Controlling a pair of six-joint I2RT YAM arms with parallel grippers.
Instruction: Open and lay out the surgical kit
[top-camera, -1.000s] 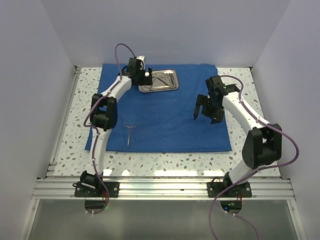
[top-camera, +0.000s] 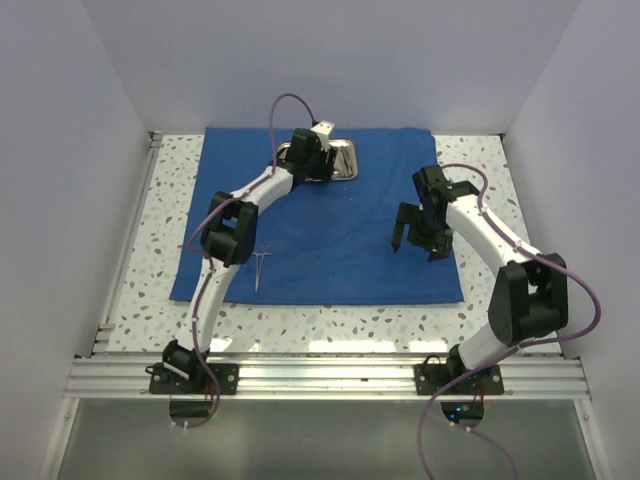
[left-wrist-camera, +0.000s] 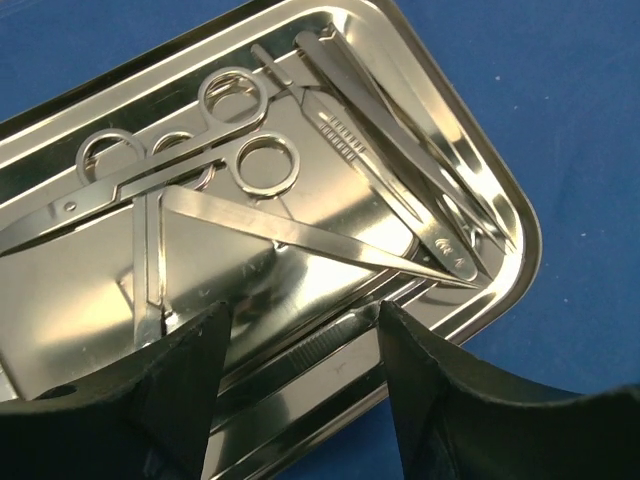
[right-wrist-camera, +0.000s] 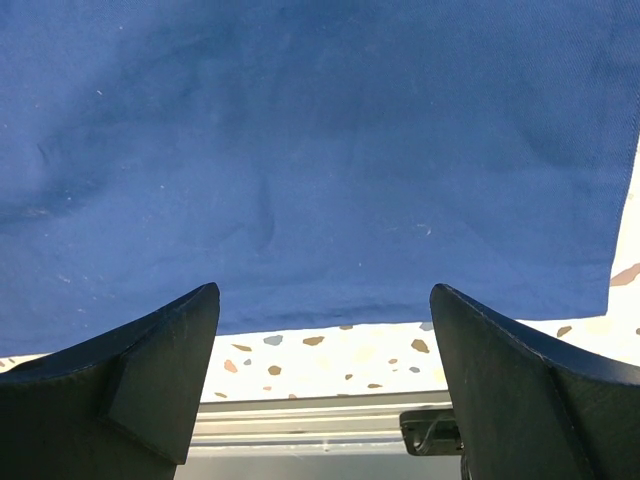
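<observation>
A steel tray lies at the back of the blue cloth; the left wrist view shows scissors, a scalpel handle, tweezers and other instruments in it. My left gripper is over the tray, fingers apart with nothing between them, just short of the tweezers. My right gripper stands open and empty over the cloth's right side. A pair of scissors or clamp lies alone on the front left of the cloth.
The blue cloth is bare in the middle and front right. Speckled table borders it, with walls at both sides and back.
My left gripper has moved right, from the tray's left end to over the tray itself. The right arm has shifted slightly toward the front.
</observation>
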